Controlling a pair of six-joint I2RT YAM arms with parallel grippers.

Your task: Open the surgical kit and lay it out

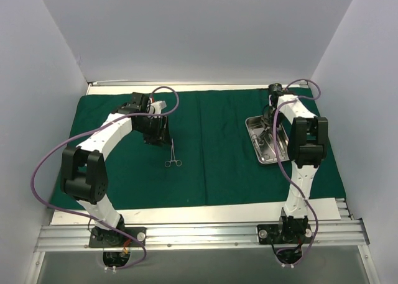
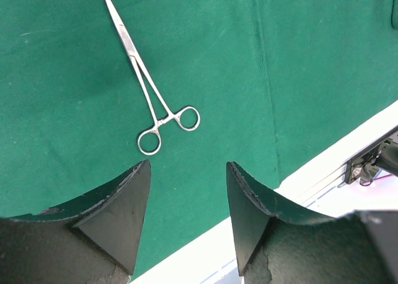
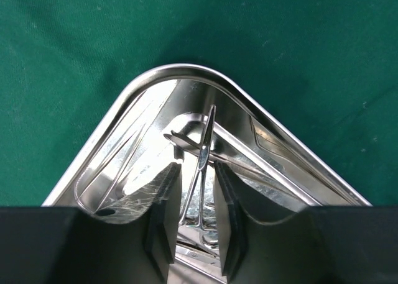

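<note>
A steel clamp with ring handles (image 2: 134,51) lies alone on the green cloth (image 1: 221,172), in the left part of the top view. Over it my left gripper hangs open with nothing between its fingers. On the right, a metal tray (image 3: 171,71) holds several shiny instruments. My right gripper is over one end of this tray, its fingers partly open. A slim scissor-like instrument (image 3: 203,158) shows in line with the gap between the right fingers. Whether they touch it cannot be told. The lower part of the tray is hidden behind the gripper.
Inside the tray, a tweezer-like piece (image 3: 185,142) crosses under the slim instrument, and the shiny metal floor shows at the left. The middle of the cloth is bare. Grey walls (image 1: 205,38) stand behind and at both sides.
</note>
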